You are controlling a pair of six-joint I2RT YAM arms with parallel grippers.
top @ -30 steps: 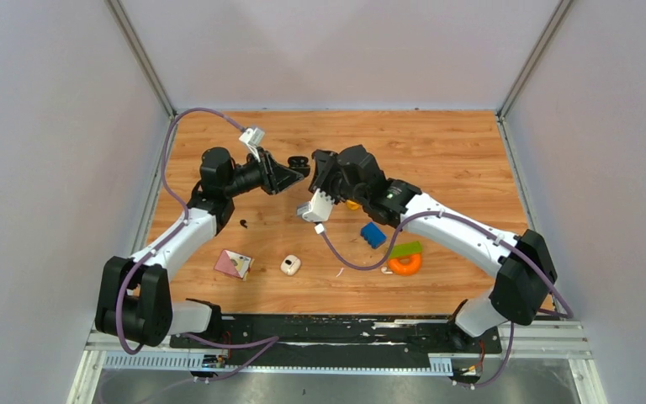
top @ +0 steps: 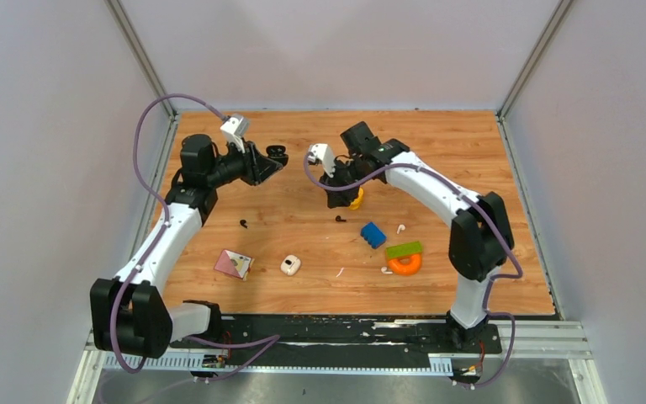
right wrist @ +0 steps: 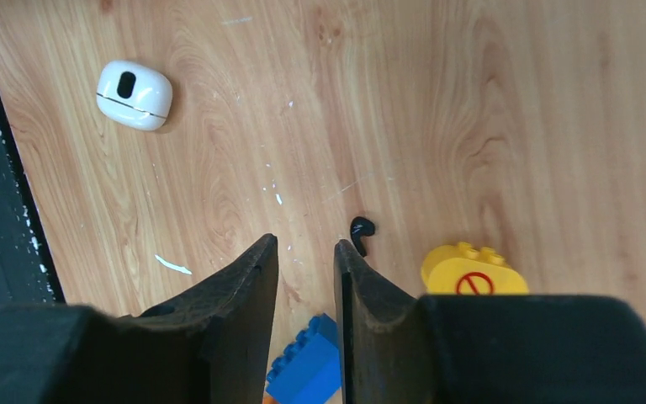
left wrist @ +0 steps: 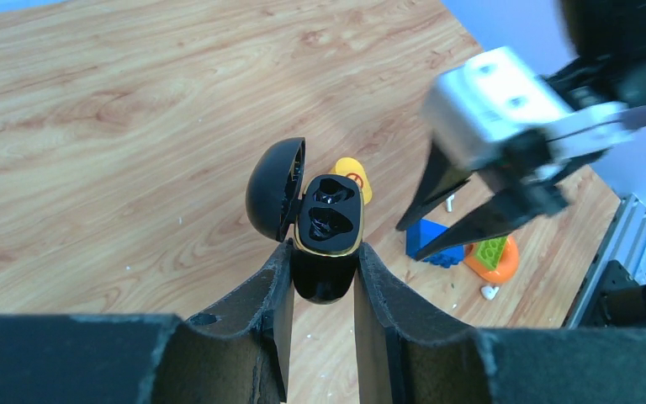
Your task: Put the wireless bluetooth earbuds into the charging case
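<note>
My left gripper [top: 265,167] is shut on the open black charging case [left wrist: 328,227], held above the table with its lid up and two earbud wells showing. My right gripper hangs over the table right of the case, fingers pointing down and part open, with nothing seen between the tips. A black earbud [right wrist: 360,231] lies on the table just beyond its fingertips in the right wrist view. Another black earbud [top: 243,223] lies on the left of the table.
A white case [top: 290,264], a card [top: 233,264], a blue brick [top: 373,236], a yellow block [right wrist: 471,269], a green block [top: 404,250], an orange ring [top: 405,266] and small white pieces lie on the table [top: 446,143]. The back is mostly clear.
My right gripper has turned from beside the case to point down over the table, its arm swinging back. My left gripper has moved slightly left and up with the case.
</note>
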